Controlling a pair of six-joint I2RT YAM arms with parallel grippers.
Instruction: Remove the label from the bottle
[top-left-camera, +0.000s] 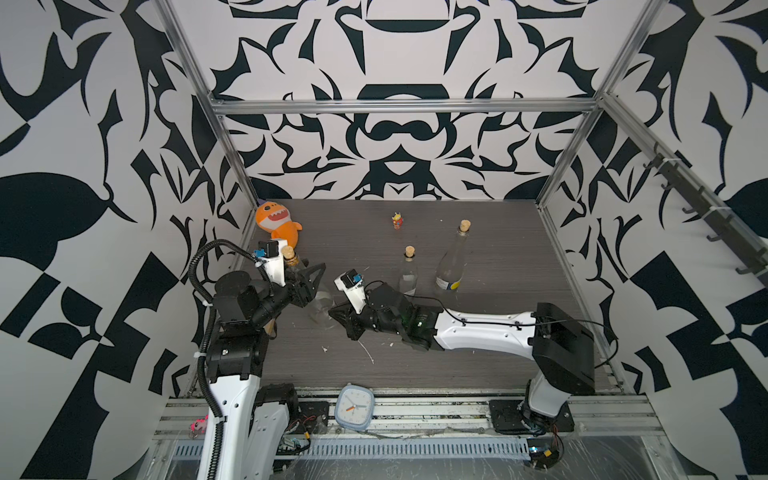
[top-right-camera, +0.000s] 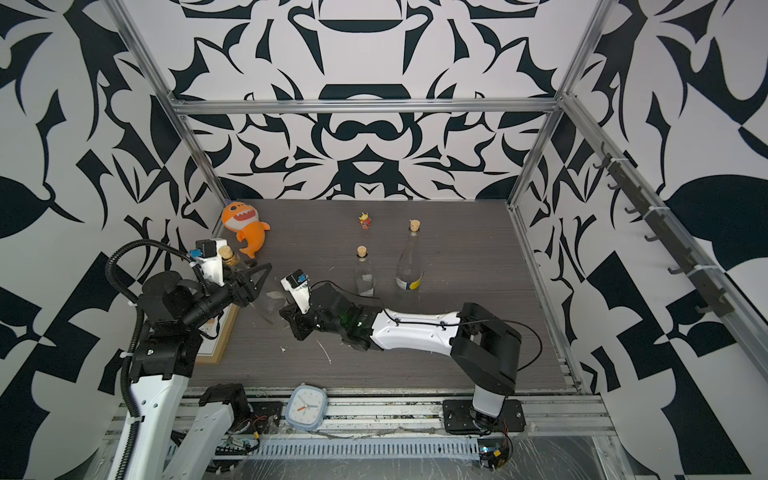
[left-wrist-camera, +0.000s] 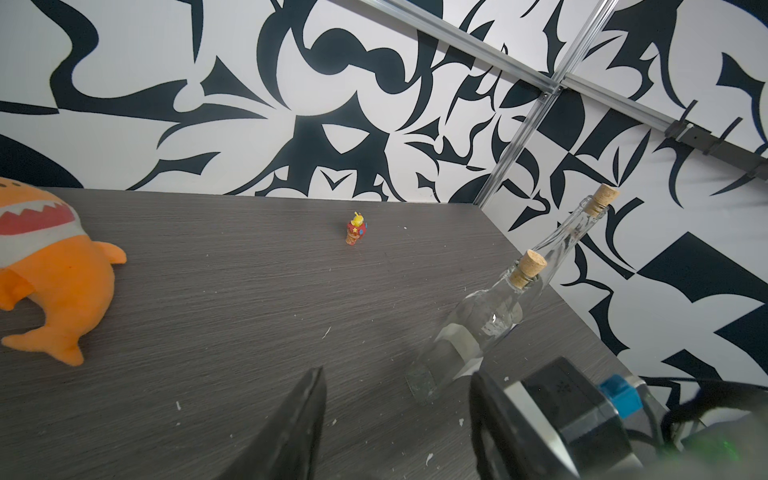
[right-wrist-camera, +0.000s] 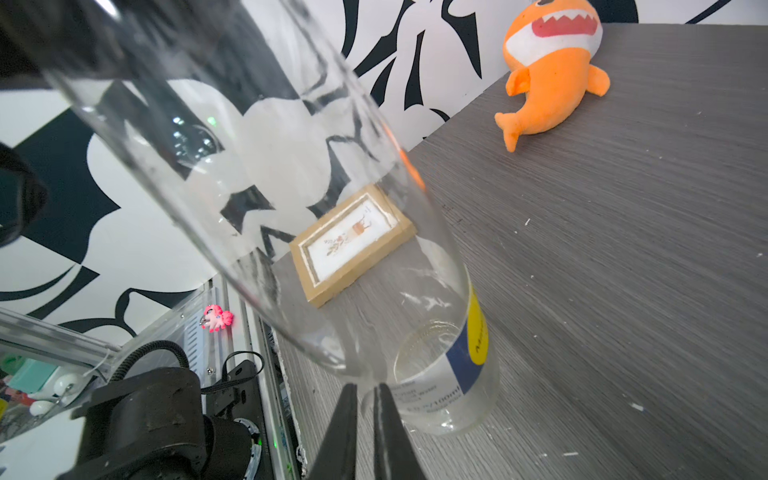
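The clear bottle (right-wrist-camera: 320, 304) fills much of the right wrist view, slanting there from upper left down to its base. A label (right-wrist-camera: 428, 388) in white, blue and yellow wraps its lower end. In the top left view its cork (top-left-camera: 289, 252) pokes up beside my left gripper (top-left-camera: 320, 276), which hides part of the neck. The left wrist view shows the left fingers (left-wrist-camera: 296, 428) wide apart with only the lower end of a smaller bottle, standing well beyond them, visible between their tips. My right gripper is close to the label's near lower end, its tips slightly apart. Whether they touch the label cannot be told.
Two other corked bottles, a small one (top-left-camera: 408, 276) and a taller one (top-left-camera: 452, 264), stand behind the right arm. An orange shark toy (top-left-camera: 277, 221), a tiny figure (top-left-camera: 397, 220) and a wooden frame (top-right-camera: 214, 340) are around the edges. Right front table is clear.
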